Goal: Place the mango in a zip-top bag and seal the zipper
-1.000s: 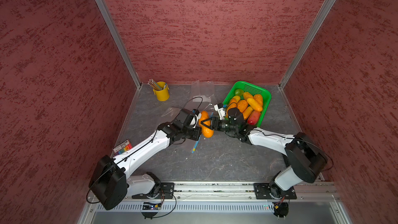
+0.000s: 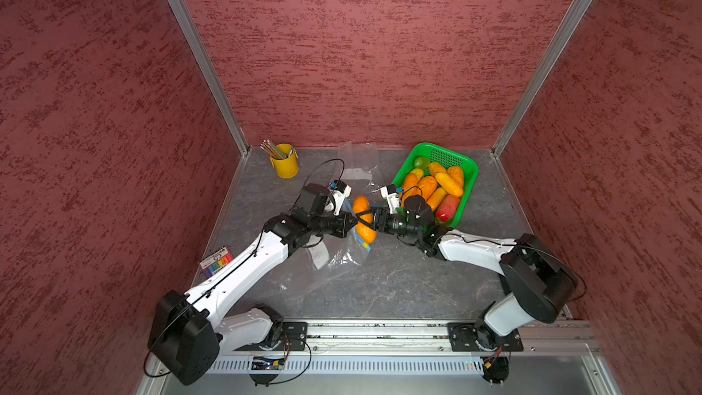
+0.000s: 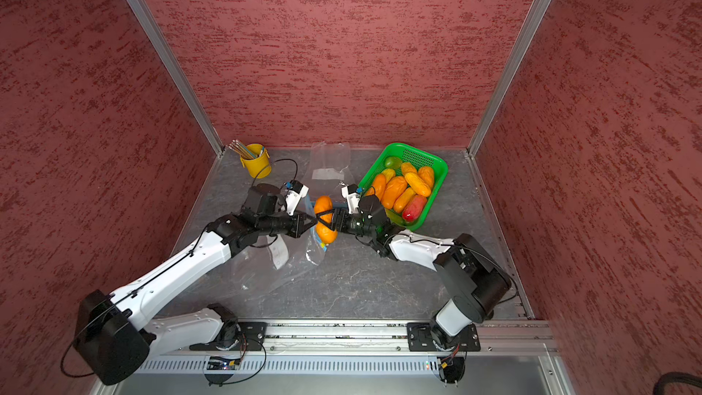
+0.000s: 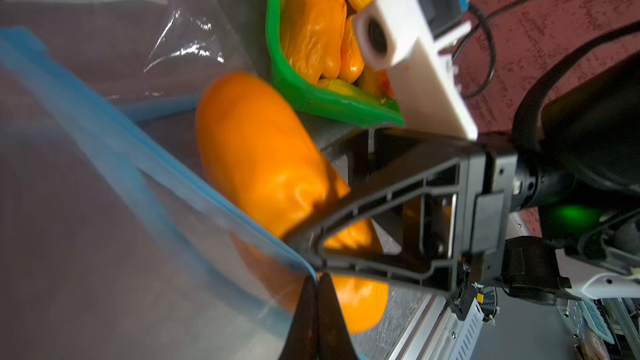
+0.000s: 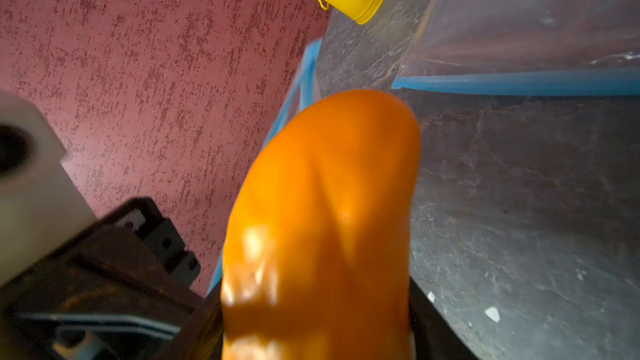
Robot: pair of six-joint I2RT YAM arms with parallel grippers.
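An orange mango (image 2: pixel 365 231) sits between the fingers of my right gripper, which grip its two sides. It looks held off the table. A clear zip top bag (image 4: pixel 166 280) with blue zipper edges spreads under and left of it. My left gripper is shut on the bag's blue rim, right by the mango and a right finger (image 4: pixel 310 236). Part of the mango shows through the bag's film in the left wrist view. Whether any of it is inside the bag's mouth, I cannot tell.
A green basket (image 2: pixel 471 175) of fruit stands at the back right. Another clear bag (image 2: pixel 358 153) lies at the back. A yellow bucket (image 2: pixel 286 166) of pencils is back left, a coloured box (image 2: pixel 215 261) front left. The front right table (image 2: pixel 424 285) is clear.
The left gripper rose a little toward the back, pulling the bag. Earlier, the bag lay less spread toward the front.
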